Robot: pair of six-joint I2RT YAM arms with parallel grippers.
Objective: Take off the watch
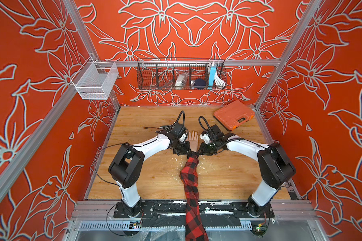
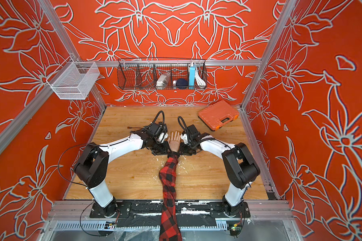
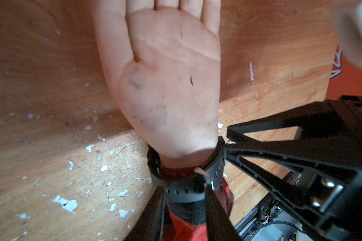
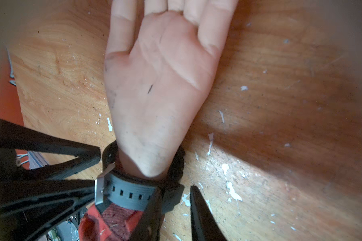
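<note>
A dark grey watch strap [image 3: 185,189] circles the wrist of a hand [image 3: 173,88] lying palm up, above a red-and-black checked sleeve [image 1: 189,176]. Its metal buckle [image 4: 100,188] and row of holes face upward; the watch face is hidden. My left gripper is part open over the strap, a finger to each side of the holed section. From the other side, my right gripper stands part open at the strap's edge, with part of the band showing between its fingers. Whether either gripper touches the strap I cannot tell.
An orange case [image 1: 234,114] lies at the back right of the table. Behind it, a wire basket [image 1: 160,76] hangs on the wall. Both grippers are close together at the wrist; the table's front left and right areas are clear.
</note>
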